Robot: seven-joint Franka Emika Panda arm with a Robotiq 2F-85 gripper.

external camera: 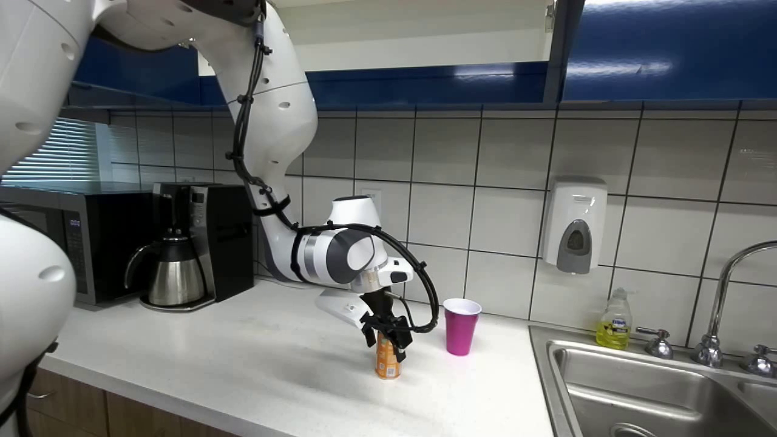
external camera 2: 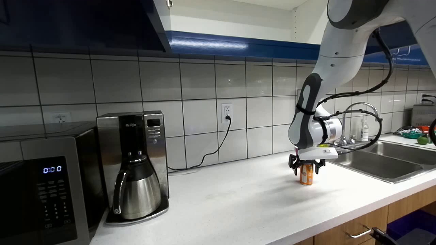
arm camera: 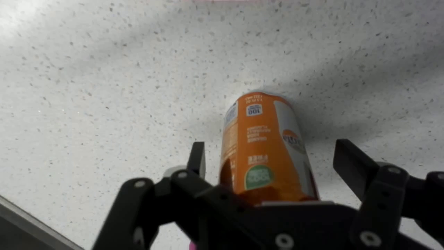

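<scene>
An orange can point(external camera: 388, 360) stands upright on the white counter. My gripper point(external camera 2: 307, 166) is over its top, pointing down, with the fingers wide open. In the wrist view the can point(arm camera: 266, 146) rises between the two black fingers, and bare counter shows on both sides, so neither fingertip touches it there. The can's top is hidden behind the gripper body. A magenta cup point(external camera: 460, 328) stands upright on the counter, to the right of the can in the first exterior view.
To the right is a steel sink point(external camera: 542, 364), with a yellow soap bottle point(external camera: 614, 321) at its back edge. A coffee maker point(external camera 2: 153, 163) and a microwave point(external camera 2: 53, 183) occupy the other end. The counter point(external camera 2: 229, 200) between them and the can is clear.
</scene>
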